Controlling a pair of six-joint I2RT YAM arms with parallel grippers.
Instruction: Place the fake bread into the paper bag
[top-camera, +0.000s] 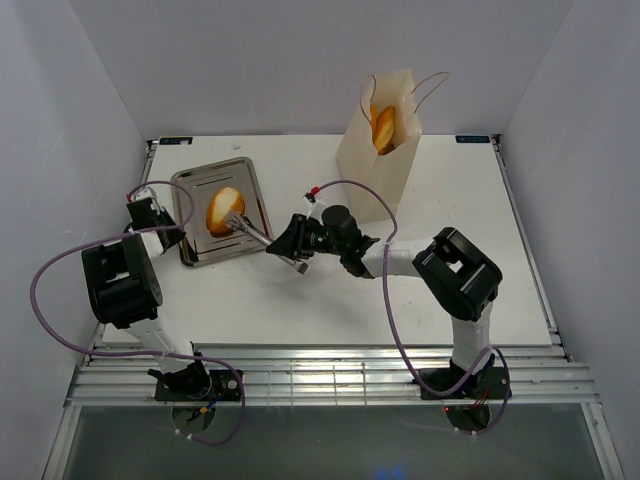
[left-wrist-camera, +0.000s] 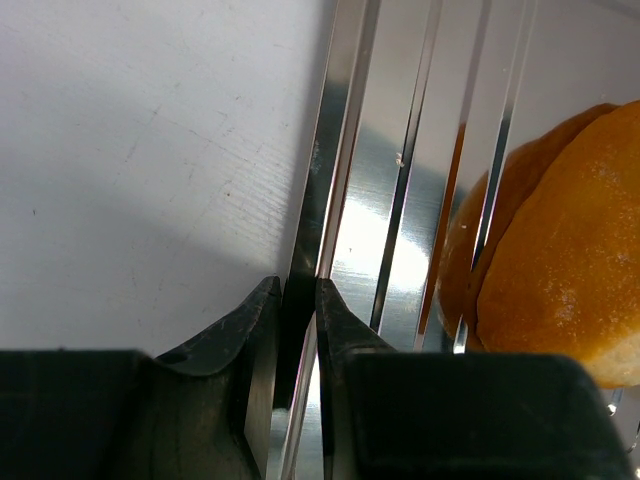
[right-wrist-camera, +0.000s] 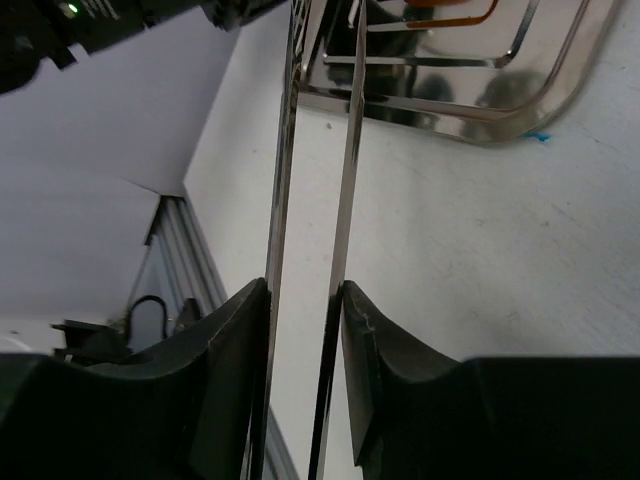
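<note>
A round orange-brown fake bread (top-camera: 222, 208) with a pale patch lies on the metal tray (top-camera: 190, 170) at the table's left. My left gripper is shut on the tray's rim, beside the bread. My right gripper has both arms of the metal tongs (right-wrist-camera: 346, 190) between its fingers, one against each; the arms are a little apart. In the top view the tongs' far ends overlap the bread's lower right edge. Whether they press on it cannot be made out. The tall paper bag (top-camera: 368, 165) stands open, with orange-brown bread (top-camera: 385, 128) inside.
Bare white table (top-camera: 310, 165) lies between tray and bag, and more is clear at the right. The bag's two thin handles (top-camera: 434, 84) stick up above its mouth. A metal rail (top-camera: 330, 352) runs along the front edge.
</note>
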